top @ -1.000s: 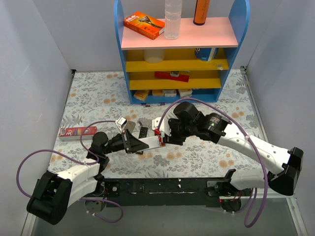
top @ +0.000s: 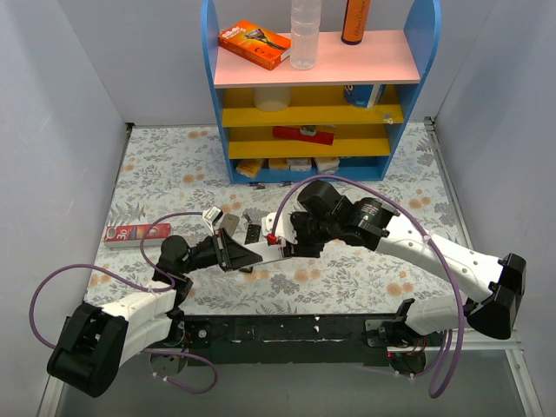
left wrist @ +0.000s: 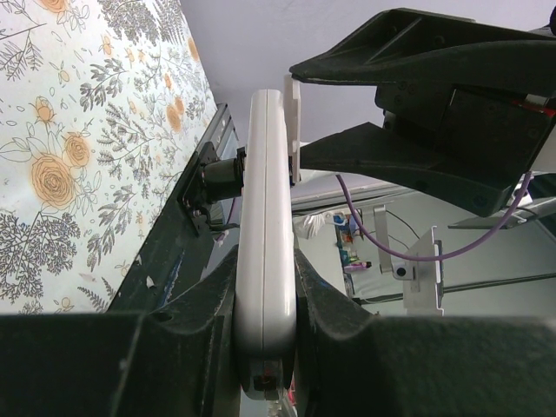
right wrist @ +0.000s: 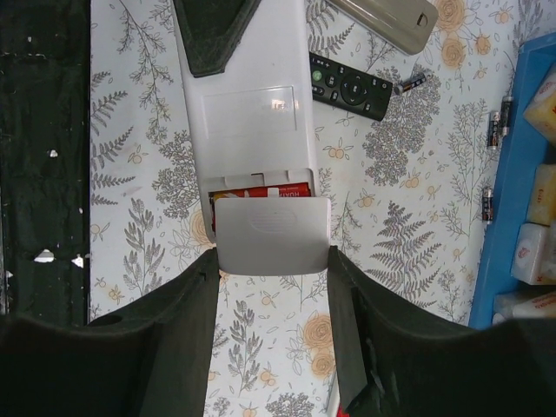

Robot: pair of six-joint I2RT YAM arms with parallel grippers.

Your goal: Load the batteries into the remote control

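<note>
A white remote (right wrist: 252, 130) is held in the air by my left gripper (top: 228, 254), which is shut on its far end. Its battery bay shows red batteries (right wrist: 269, 190) at the near end in the right wrist view. My right gripper is shut on the white battery cover (right wrist: 273, 234), which stands in front of the bay and hides part of it. Whether the cover touches the remote, I cannot tell. Seen edge-on in the left wrist view, the remote (left wrist: 265, 234) has the thin cover (left wrist: 293, 122) close beside its far end.
On the floral table lie a black remote (right wrist: 349, 85), a grey-brown remote (right wrist: 391, 22) and several loose batteries (right wrist: 488, 204) near the blue shelf (right wrist: 508, 174). A red and white box (top: 137, 234) sits at the left. The table's front right is clear.
My right gripper has shifted slightly left with the cover, closer over the remote's end and its red batteries. The left arm and the remote have stayed still.
</note>
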